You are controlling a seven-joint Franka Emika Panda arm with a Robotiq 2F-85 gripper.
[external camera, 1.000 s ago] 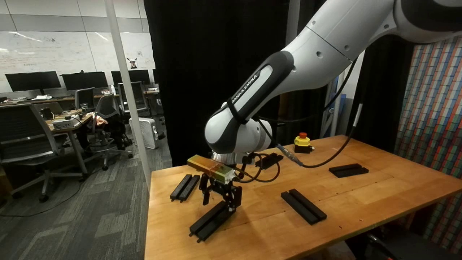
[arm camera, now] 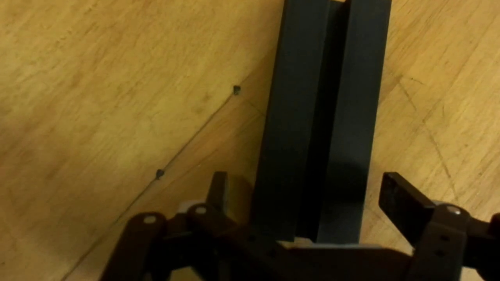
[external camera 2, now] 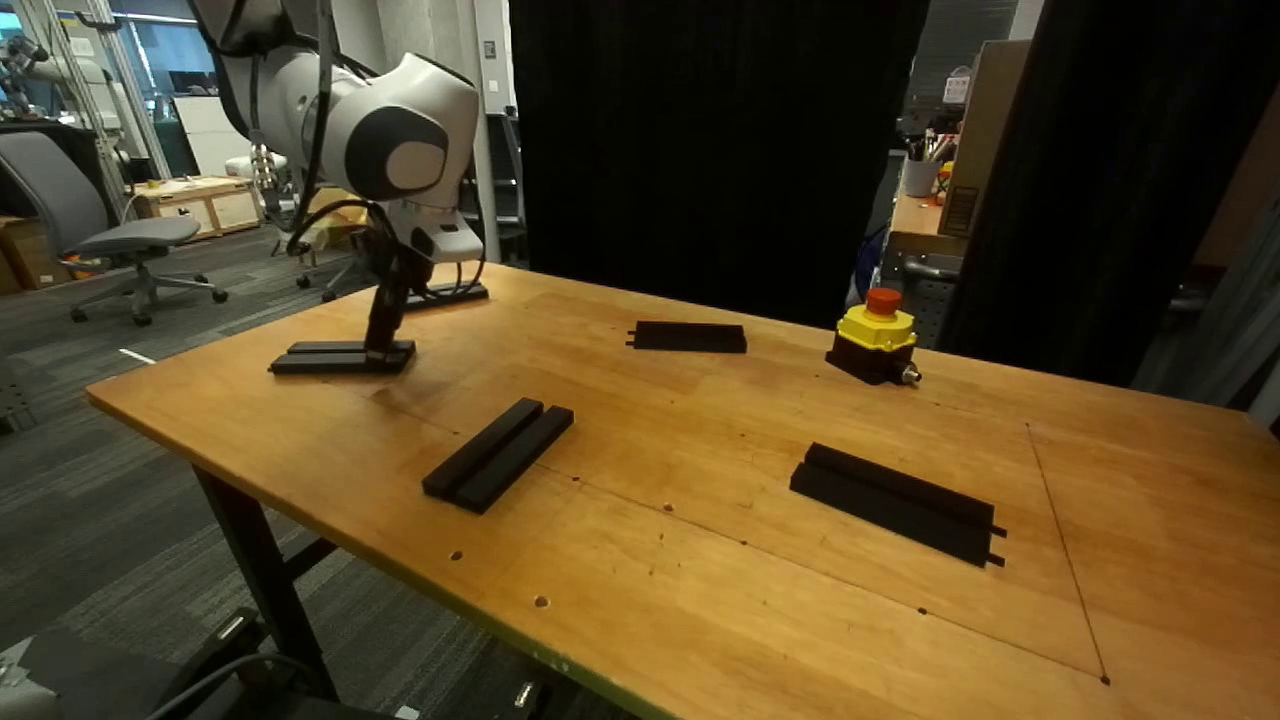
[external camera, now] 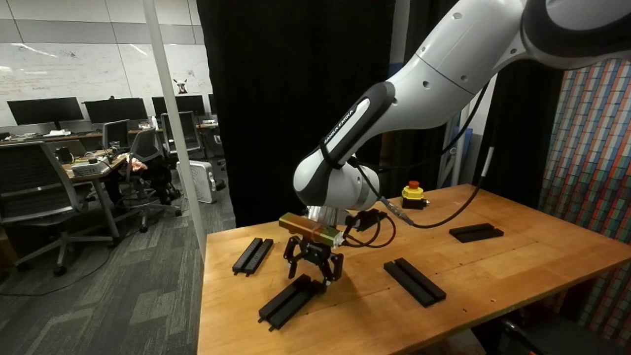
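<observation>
My gripper (external camera: 308, 281) is open above the table, at the far end of a black grooved piece (external camera: 291, 301) near the front left. In the wrist view the fingers of my gripper stand wide apart, one on either side of the near end of that black piece (arm camera: 300, 112). Bare wood shows between each finger and the piece, so nothing is gripped. Seen in exterior view 2, the gripper (external camera 2: 381, 355) hangs over the right end of the piece (external camera 2: 324, 358). How high the fingertips are above the table I cannot tell.
Other black grooved pieces lie apart on the wooden table: one at the left (external camera: 253, 256), one at centre right (external camera: 414, 281), one at far right (external camera: 476, 232), one behind the wrist (external camera 2: 689, 337). A yellow emergency stop (external camera: 413, 194) stands at the back. Bare wood separates them.
In exterior view 1 the arm and gripper have shifted right, away from the middle of the front piece towards its far end. The gripper remains open, and the black pieces have not moved.
</observation>
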